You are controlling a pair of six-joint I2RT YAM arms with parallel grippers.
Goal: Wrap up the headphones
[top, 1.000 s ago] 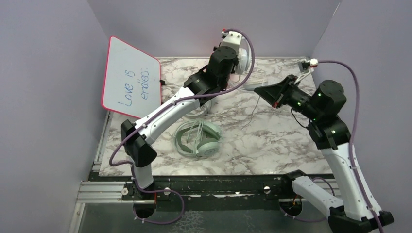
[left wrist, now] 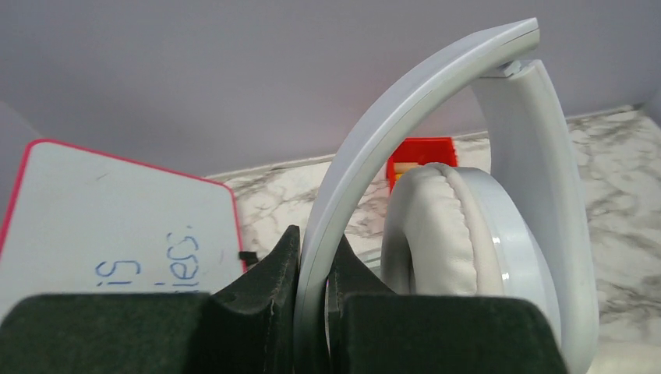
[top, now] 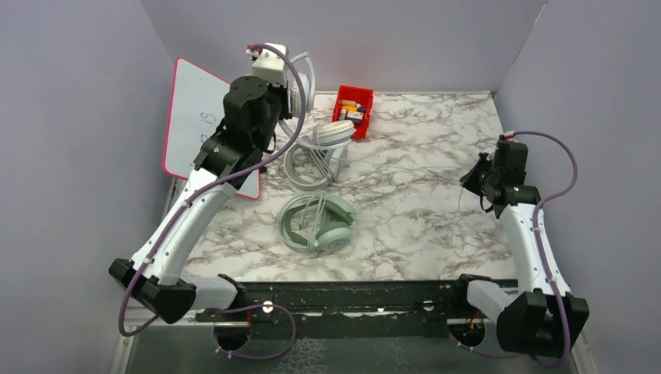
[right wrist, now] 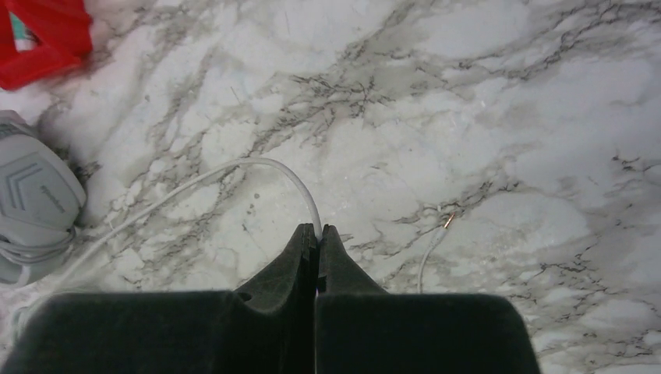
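Observation:
My left gripper is shut on the band of the white headphones [left wrist: 405, 86], holding them up at the back left. One padded ear cup [left wrist: 448, 234] faces the left wrist camera; in the top view the other cup [top: 335, 132] hangs lower right. From the headphones a thin white cable [right wrist: 187, 183] runs rightward to my right gripper. That gripper is shut with the cable at its fingertips. Beyond it, the cable's free end with a copper-coloured plug [right wrist: 450, 221] hangs over the marble table.
Two headphones with coiled cables rest on the table: a pale green pair [top: 341, 214] in front and a grey-white pair [top: 300, 175] behind it. At the back stands a red box [top: 341, 101] of small items. A whiteboard [top: 191, 117] leans at left. The table's right half is clear.
My left gripper has carried the headphones leftward, from back centre to back left. The right gripper has moved right and farther from them, and the cable now stretches between the two.

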